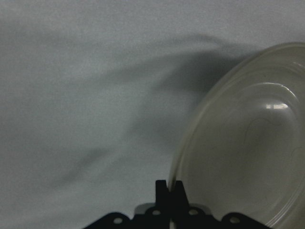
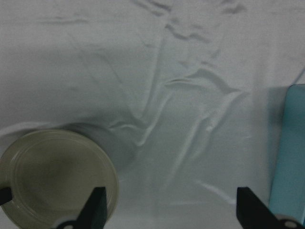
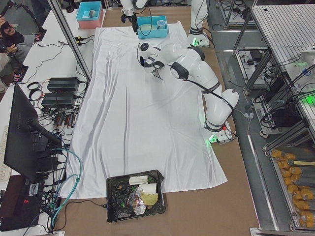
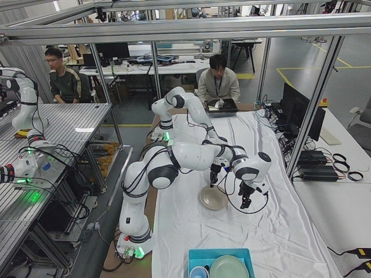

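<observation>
A beige translucent plate [image 4: 213, 200] lies on the white cloth in the middle of the camera right view. My left gripper is at its rim in the left wrist view, fingertips close together around that rim; whether they grip it is hard to tell. My right gripper is open, its fingers wide apart with bare cloth between, to the side of the plate [image 2: 57, 171] and near a blue bin [image 2: 290, 152]. In the camera left view the plate is hidden by the arms.
The blue bin [image 4: 191, 260] holds a green plate and a cup at one end of the cloth. A black tray [image 3: 113, 196] with scraps stands at the other end. Most of the cloth [image 3: 142, 128] between is clear.
</observation>
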